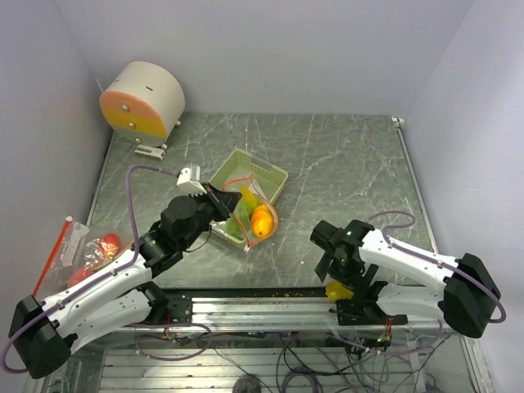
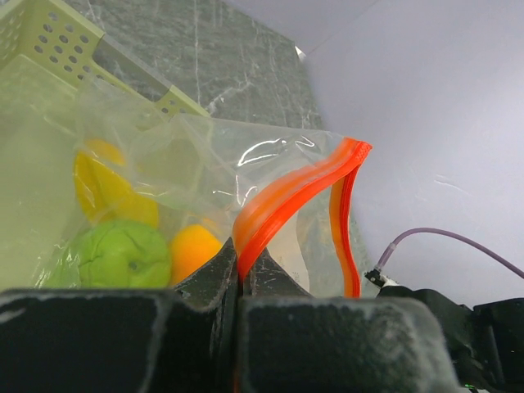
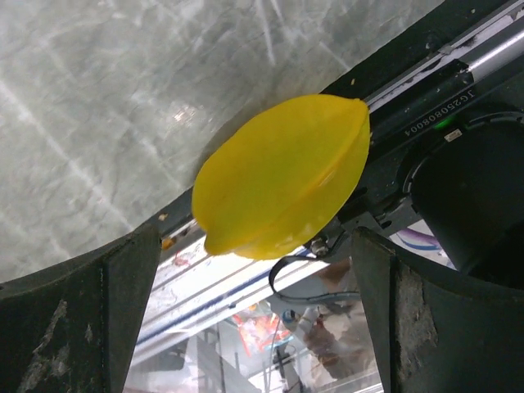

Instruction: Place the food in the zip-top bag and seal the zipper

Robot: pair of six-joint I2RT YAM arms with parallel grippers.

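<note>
My left gripper is shut on the orange-zippered rim of the clear zip top bag, whose mouth gapes. Through the plastic show a green pepper-like piece, an orange piece and a yellow piece; in the top view these sit at the green basket's near right side. A yellow star-fruit-like piece lies at the table's front edge, over the metal rail. My right gripper is open above it, one finger to each side, apparently not gripping it.
A second bag with an orange zipper and red food lies at the far left. The cream drum-shaped container stands at the back left. Cables run below the front rail. The right rear of the table is clear.
</note>
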